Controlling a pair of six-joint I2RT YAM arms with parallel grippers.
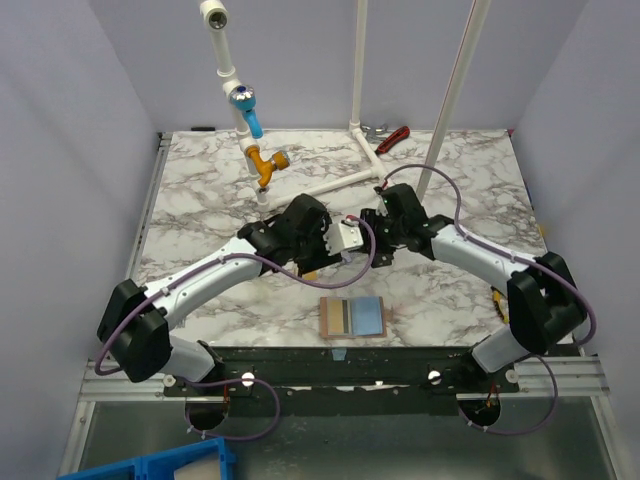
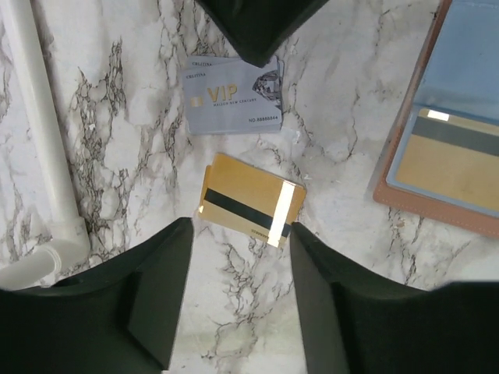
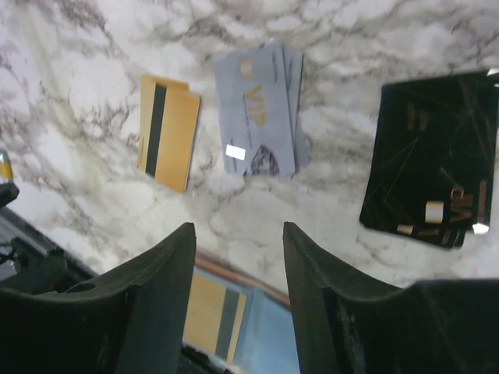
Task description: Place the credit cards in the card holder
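Observation:
The card holder (image 1: 367, 316) lies open near the table's front edge, a gold striped card in one half, blue in the other half, also at the left wrist view's right (image 2: 468, 54). Gold cards and silver VIP cards lie loose on the marble; in the right wrist view black cards (image 3: 425, 160) lie to the right of the silver ones. My left gripper hangs above the gold cards, fingers apart, empty. My right gripper is above the table, fingers apart with nothing between them.
White pipes (image 1: 320, 186) with an orange tap (image 1: 266, 165) stand at the back. Red-handled pliers (image 1: 394, 137) lie at the back. Both sides of the marble table are largely clear.

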